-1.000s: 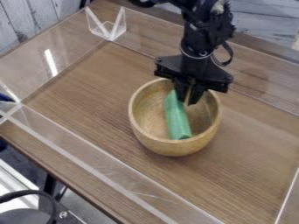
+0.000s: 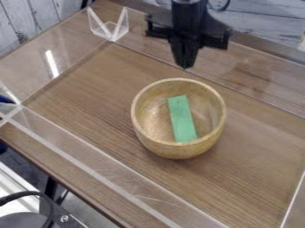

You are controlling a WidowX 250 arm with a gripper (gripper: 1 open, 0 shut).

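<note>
A tan round bowl [image 2: 150, 134] sits on the wooden table, with a green rectangular block [image 2: 181, 118] lying inside it. My gripper [image 2: 184, 61] is raised above and behind the bowl at the top of the view, clear of the block. It is shut, with nothing seen between its fingers.
The wooden table [image 2: 66, 107] has free room left and right of the bowl. A clear angular object [image 2: 109, 24] stands at the upper left. Dark cables [image 2: 30, 214] show at the lower left edge.
My gripper has risen out of the bowl and moved up and back, away from the green block, which remains in the bowl.
</note>
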